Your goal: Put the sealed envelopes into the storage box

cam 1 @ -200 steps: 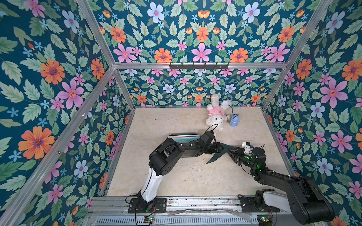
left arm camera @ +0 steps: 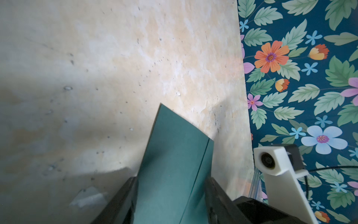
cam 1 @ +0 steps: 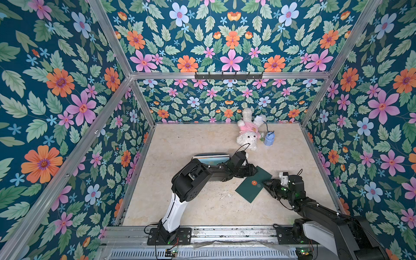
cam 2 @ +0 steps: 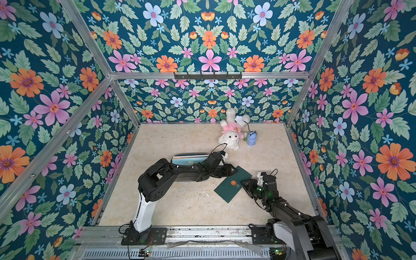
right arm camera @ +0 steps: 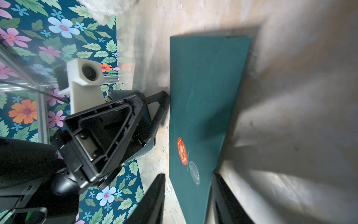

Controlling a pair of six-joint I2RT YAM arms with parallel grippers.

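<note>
A dark green envelope (cam 1: 254, 185) with an orange seal lies slanted between my two grippers, its sealed face turned up in the top views. My left gripper is at its far-left edge, fingers spread apart, with green surface showing between them. At the right edge my right gripper also has parted fingers, and the envelope's narrow-looking lower part shows between them. Whether any finger touches the envelope I cannot tell. Behind the left arm stands the storage box (cam 2: 190, 159), light blue and cream inside; the arm hides its front.
A white plush toy in pink (cam 1: 248, 130) and a small blue object (cam 1: 269, 138) sit at the back. The left arm (cam 1: 208, 173) stretches low across the middle. Bare tabletop (cam 1: 160, 147) lies at the left and front.
The envelope, earlier steeply tilted and showing only a narrow dark shape, has swung round flatter, so its seal shows. My right gripper has moved slightly down; the left arm has stayed nearly still.
</note>
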